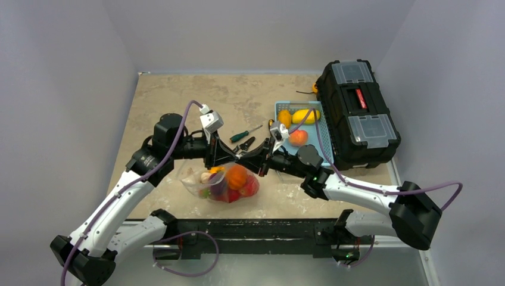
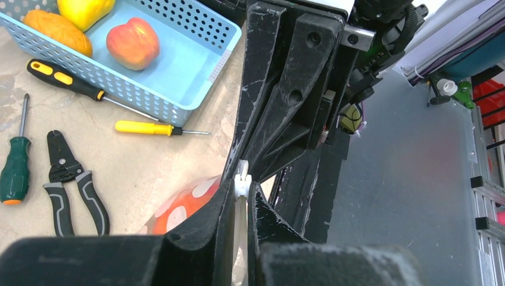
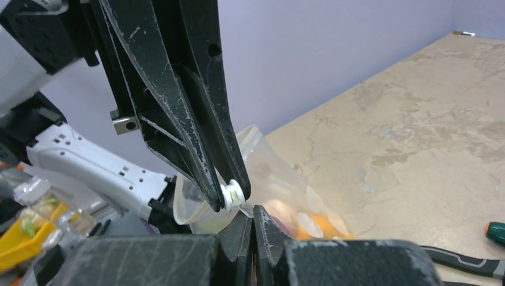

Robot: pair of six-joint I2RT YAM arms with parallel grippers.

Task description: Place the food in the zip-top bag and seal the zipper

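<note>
The clear zip top bag (image 1: 189, 183) stands on the table's front part with several colourful food pieces inside, among them an orange one (image 1: 236, 176) and a purple one (image 1: 218, 185). Its mouth gapes on the left side. My left gripper is shut on a white zipper piece (image 3: 233, 195) at the bag's top edge. Close against it, my right gripper is shut, its tips just below that white piece. Bag film touches or nearly touches those tips; whether any lies between them I cannot tell.
A blue basket (image 2: 196, 71) holds a peach (image 2: 133, 44) and two yellow-orange items. Pliers (image 2: 65, 167), a green screwdriver (image 2: 15, 170) and other screwdrivers lie behind the bag. A black toolbox (image 1: 357, 113) stands at the right. The back left table is clear.
</note>
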